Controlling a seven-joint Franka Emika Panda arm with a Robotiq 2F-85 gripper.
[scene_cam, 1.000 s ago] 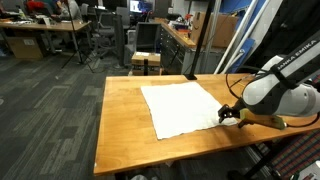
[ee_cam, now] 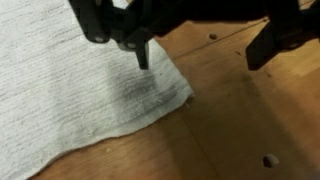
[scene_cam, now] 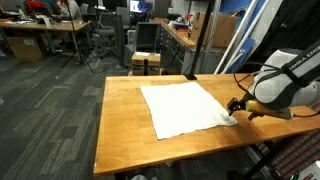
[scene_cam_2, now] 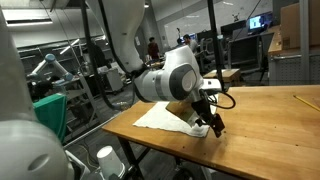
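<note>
A white cloth lies spread nearly flat on the wooden table. One of its corners reaches toward the robot at the right. Just beside that corner, low over the table, is my gripper. In the wrist view the cloth fills the left part, its corner ending on bare wood. The fingers stand wide apart there, one finger over the cloth and the other over wood, with nothing held. Exterior view 2 shows the gripper at the near end of the cloth.
Bare wood surrounds the cloth, with dark holes in the tabletop. A small cardboard box stands beyond the far edge. A dark post rises behind the table.
My gripper has moved a little to the right in exterior view 1, still right beside the cloth's corner. The cloth looks unmoved.
</note>
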